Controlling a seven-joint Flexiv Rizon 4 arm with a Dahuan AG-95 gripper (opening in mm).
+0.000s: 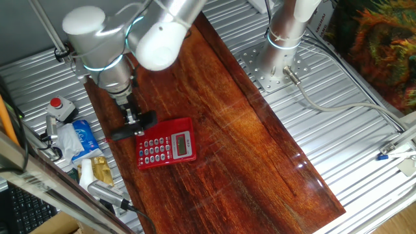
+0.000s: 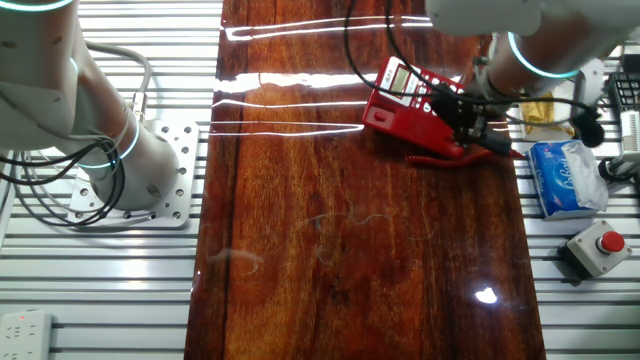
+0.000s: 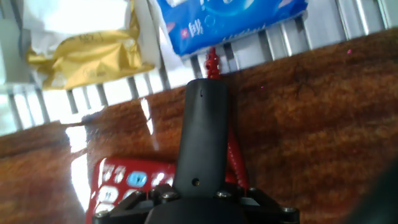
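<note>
A red desk phone [image 1: 166,144] with a keypad and small display lies on the wooden table; its keypad corner shows at the bottom of the wrist view. My gripper [image 1: 134,127] is shut on a long handset [image 3: 202,134], black on the face toward the wrist camera. In exterior view 2 a curved red cord shows along it. A red coiled cord [image 3: 213,62] comes out past its far end. From above, the handset lies across the phone's upper keypad-side corner; its height over the phone is hard to judge. The gripper hides its near end.
Beyond the table edge sit a blue tissue pack [image 3: 230,22], a gold packet [image 3: 93,59] and a red-topped stop button [image 2: 610,241]. Most of the wooden table [image 1: 240,156] is bare. A metal robot base [image 1: 276,65] stands on the opposite side.
</note>
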